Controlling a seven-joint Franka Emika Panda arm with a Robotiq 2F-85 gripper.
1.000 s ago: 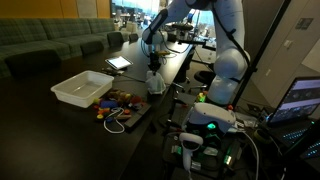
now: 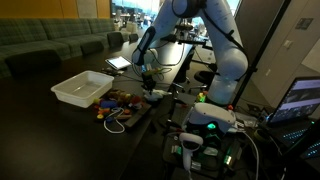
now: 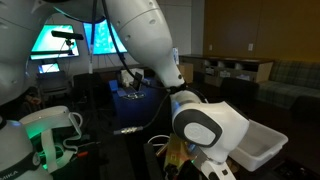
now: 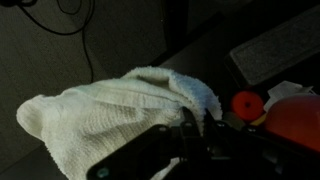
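Note:
A white, textured cloth (image 4: pixel 110 115) hangs bunched from my gripper, which is shut on it. The cloth spreads out to the left and downward in the wrist view and covers much of what lies beneath. In exterior view 1 the cloth (image 2: pixel 155 96) shows as a small pale patch under the gripper (image 2: pixel 150 88), low beside the table's near edge. Exterior view 2 shows mainly the arm's big white joint, and the fingertips are hard to make out there.
A white bin (image 2: pixel 82 90) sits on the dark table, left of the arm. Several colourful small items (image 2: pixel 118 104) lie between. Close to the gripper are a red round piece (image 4: pixel 247 105), an orange-red object (image 4: pixel 298 118) and a dark block (image 4: pixel 275 50). The table's left part is bare.
The gripper has come down with the cloth. The cloth hung long and upright one second ago; now it shows as a low, small heap.

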